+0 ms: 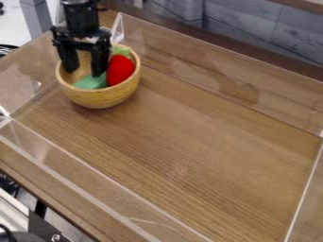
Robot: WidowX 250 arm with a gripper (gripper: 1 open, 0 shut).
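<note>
A yellow bowl [96,95] sits on the wooden table at the upper left. In it are a red object [123,68] on the right side and a green object [91,81] near the middle. My dark gripper [81,62] reaches down from the top into the bowl, over the green object. Whether its fingers are open or closed around anything is unclear at this size.
The wooden table [202,151] is clear to the right and in front. A grey wall [252,28] runs along the back right. The table's edge lies at the lower left.
</note>
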